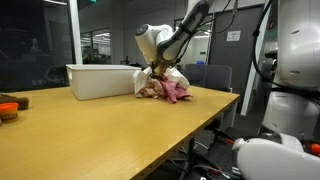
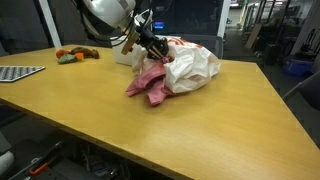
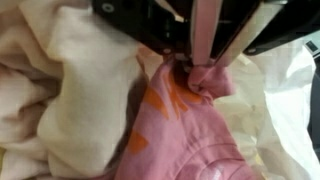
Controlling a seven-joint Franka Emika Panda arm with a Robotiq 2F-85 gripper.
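Pink cloth with an orange print (image 3: 180, 125) fills the lower middle of the wrist view, bunched up at its top between my fingers. My gripper is shut on it. In exterior view 2 the pink cloth (image 2: 150, 82) hangs down from near the gripper (image 2: 158, 48) and spreads on the table. Cream cloth (image 3: 75, 100) lies beside it on the left of the wrist view. White crumpled material (image 2: 192, 65), a bag or sheet, lies against the pink cloth in exterior view 2.
A long white box (image 1: 100, 82) stands at the table's far side. Orange and red items (image 2: 75, 55) and a metal tray (image 2: 22, 71) sit at the far left in exterior view 2. The near part of the wooden table (image 1: 100, 135) is bare.
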